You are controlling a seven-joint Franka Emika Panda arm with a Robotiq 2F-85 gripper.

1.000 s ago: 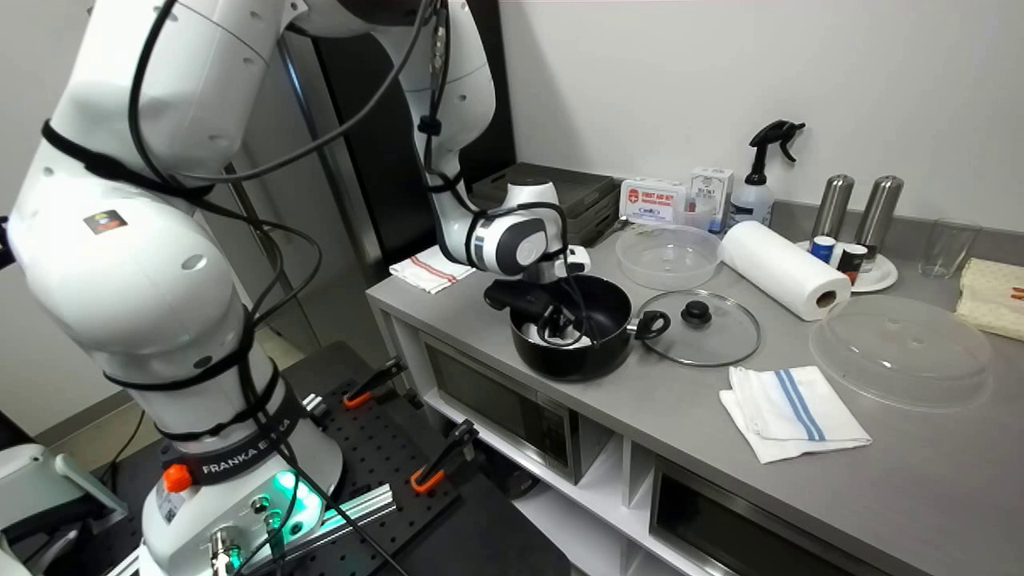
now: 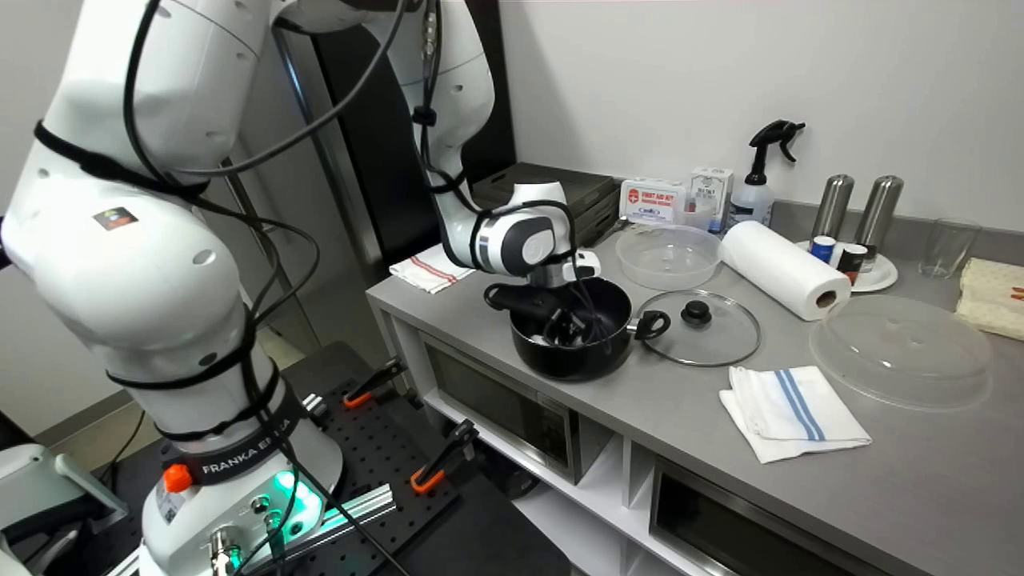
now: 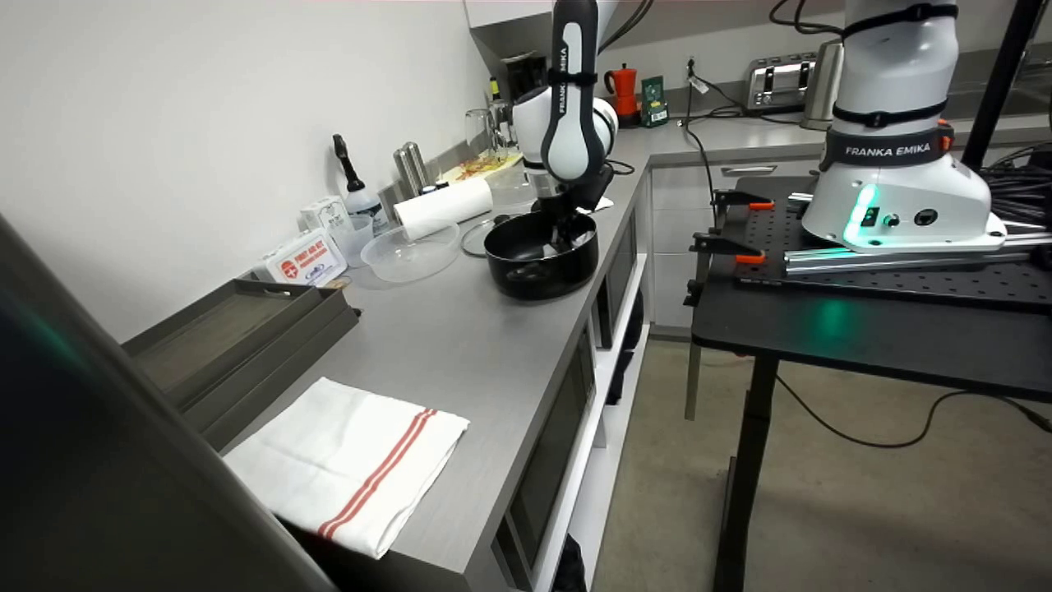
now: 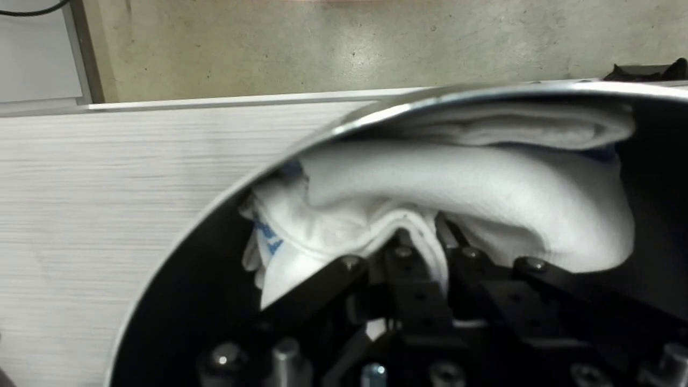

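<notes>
A black pot (image 2: pixel 572 360) stands on the counter close to its front edge. Inside it lies a bunched white cloth with blue markings (image 4: pixel 464 177), pressed toward one side of the pot wall. My gripper reaches down into the pot. Its fingers are shut on a fold of that white cloth, which rises between the fingers. From outside, the gripper (image 3: pixel 562 237) is partly hidden by the pot's rim, and little of the cloth shows.
Right of the pot lies a glass lid (image 2: pixel 706 336), then a folded blue-striped towel (image 2: pixel 794 411). Behind are a clear plastic bowl (image 2: pixel 668 258) and a paper towel roll (image 2: pixel 785 272). A red-striped towel (image 3: pixel 345 464) lies at the counter's end, with bare counter between it and the pot.
The gripper has moved slightly right and lower within the pot. Less of the white cloth shows there from outside. The pot and the other objects stay put.
</notes>
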